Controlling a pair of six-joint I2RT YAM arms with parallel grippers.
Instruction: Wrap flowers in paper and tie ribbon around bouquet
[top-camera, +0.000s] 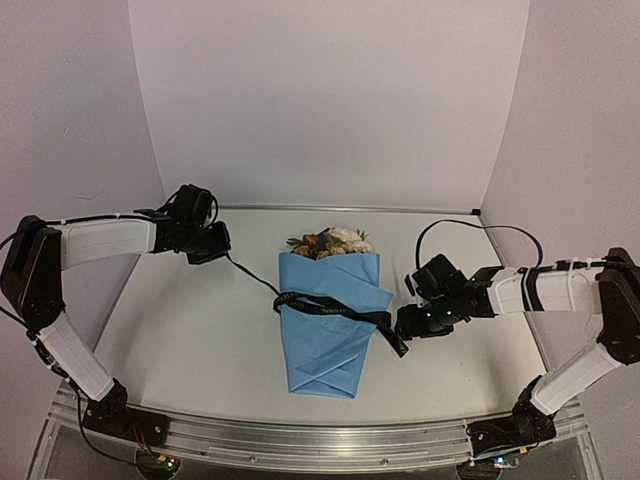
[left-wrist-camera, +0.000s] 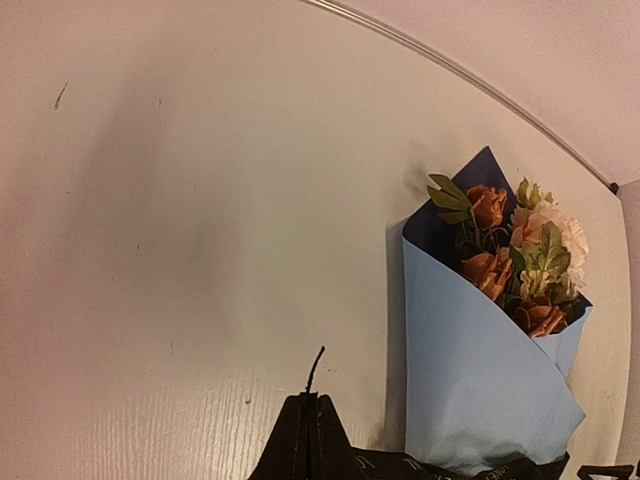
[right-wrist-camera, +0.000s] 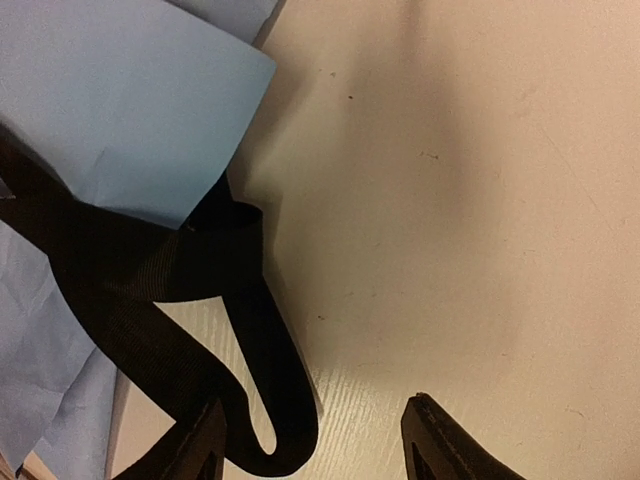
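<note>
The bouquet lies on the white table, its flowers (top-camera: 330, 243) showing at the top of blue wrapping paper (top-camera: 325, 355). Across the paper runs a black ribbon (top-camera: 330, 305), with lettering on it. From the paper's left edge the ribbon stretches taut up to my left gripper (top-camera: 222, 256), which is shut on its end; in the left wrist view, a thin dark strip sticks out past the closed fingertips (left-wrist-camera: 308, 420). My right gripper is open, right of the bouquet. A folded ribbon loop (right-wrist-camera: 285, 400) lies below it, near the left finger (right-wrist-camera: 205, 445), with nothing visibly held.
Bare table (top-camera: 180, 340) lies left of the bouquet, and more clear surface is at the right (right-wrist-camera: 470, 250). Walls close in the back and both sides. A metal rail (top-camera: 320, 440) runs along the front edge.
</note>
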